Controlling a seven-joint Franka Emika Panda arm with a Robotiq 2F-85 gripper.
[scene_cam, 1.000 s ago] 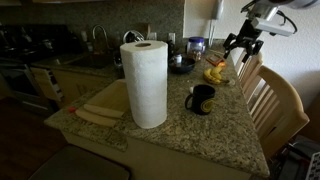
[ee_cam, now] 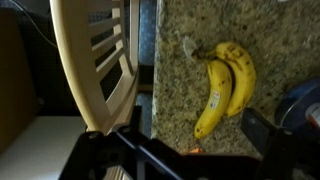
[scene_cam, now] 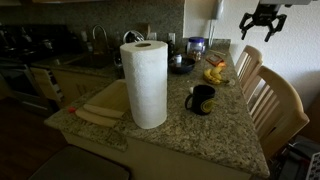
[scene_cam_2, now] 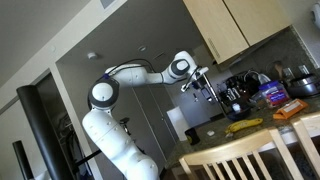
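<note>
High above the counter's far right end, near the chairs, my gripper stands open and empty. In the wrist view its dark fingers are wide apart at the lower edge. Yellow bananas lie on the speckled granite counter, below the gripper and apart from it. The same bananas appear in exterior view 1 behind a black mug. Exterior view 2 shows the raised arm, with the gripper over the counter.
A paper towel roll stands upright at the counter's front, beside a cutting board. A dark bowl and a lidded jar are farther back. Wooden chairs line the right edge. Bare counter lies right of the mug.
In exterior view 1 my gripper has risen and shifted right, away from the bananas. The objects on the counter have not moved visibly.
</note>
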